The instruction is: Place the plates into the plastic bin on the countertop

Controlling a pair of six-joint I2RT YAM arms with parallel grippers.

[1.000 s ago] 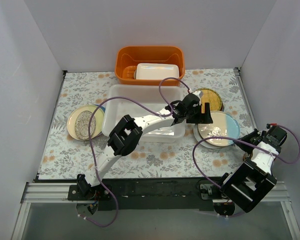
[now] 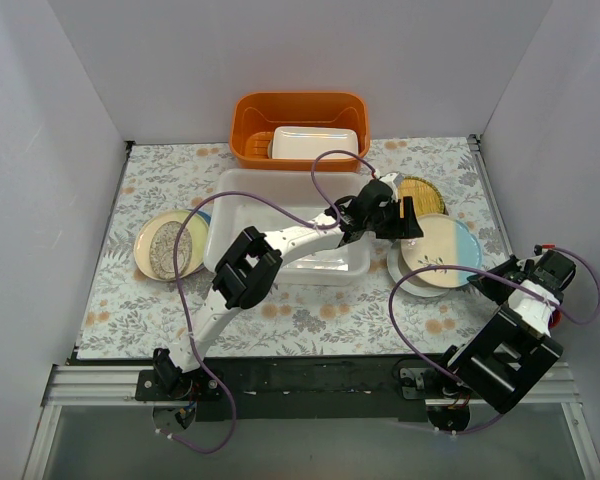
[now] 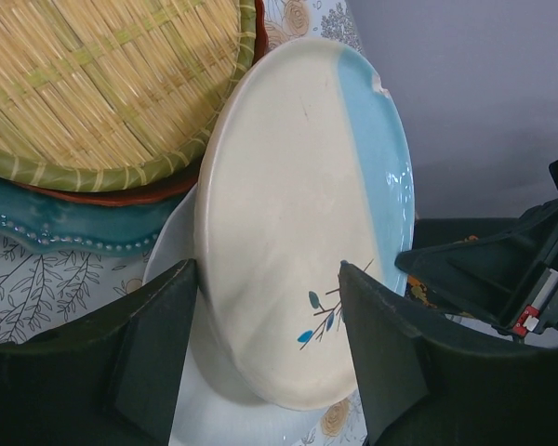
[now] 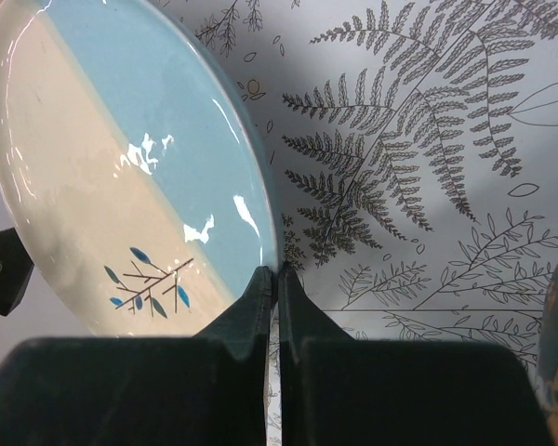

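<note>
A cream-and-blue plate (image 2: 442, 245) is tilted up above a white plate (image 3: 205, 390) at the counter's right. My right gripper is shut on its blue-side rim. My left gripper is part open at the opposite rim, one finger beside that edge and the other over the plate's face. The white plastic bin (image 2: 303, 272) stands left of these plates, partly hidden under my left arm.
A woven tray (image 2: 420, 190) lies behind the held plate. A stack of plates (image 2: 170, 250) sits at the counter's left. An orange bin (image 2: 250, 115) with white trays (image 2: 315, 142) stands at the back.
The cream-and-blue plate has risen and tilted slightly, with my right gripper shifting on its side. My left gripper has moved a little up and back in the top view.
</note>
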